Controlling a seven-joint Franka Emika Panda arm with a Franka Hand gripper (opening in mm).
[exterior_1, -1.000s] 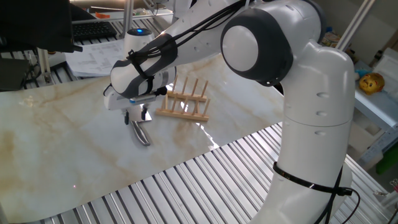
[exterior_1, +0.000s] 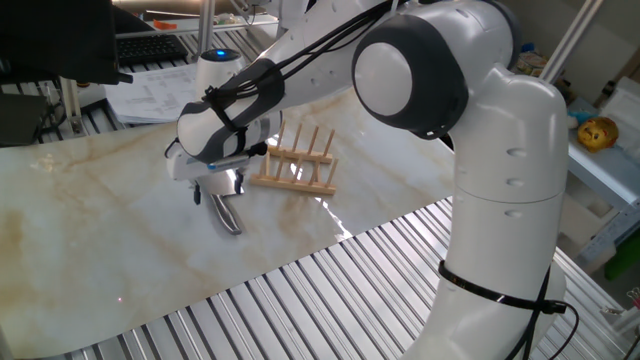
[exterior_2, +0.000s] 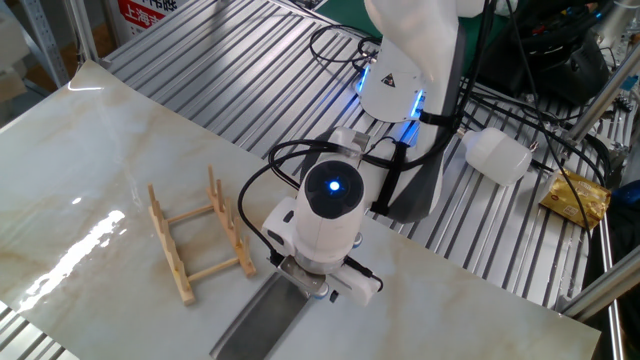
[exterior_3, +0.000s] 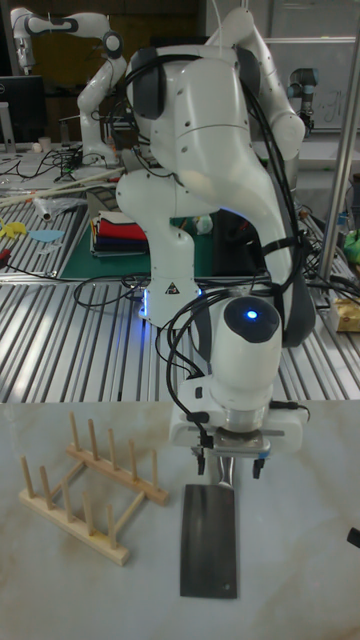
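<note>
A metal cleaver lies flat on the marble-patterned table, its broad grey blade (exterior_3: 208, 544) towards the front in exterior view 3. Its silvery handle (exterior_1: 228, 216) points back towards the robot base. Over the handle end my gripper (exterior_3: 230, 466) hangs with its two dark fingers well apart, one on each side of the cleaver. Nothing is clasped between them. Whether the fingertips touch the table is hard to tell. Close beside the cleaver stands a wooden rack (exterior_2: 213, 269) with two rows of upright pegs; its slots are empty.
Slatted metal decking (exterior_1: 330, 285) borders the table on the robot's side. A white bottle-like object (exterior_2: 497, 157) and a gold packet (exterior_2: 574, 200) sit on the decking. Papers (exterior_1: 150, 98) and a keyboard (exterior_1: 150, 48) lie past the table's far edge. Much of the tabletop is bare.
The fingers have spread wider apart than they were a second ago, and the hand appears slightly lower. The cleaver and the rack have stayed where they were.
</note>
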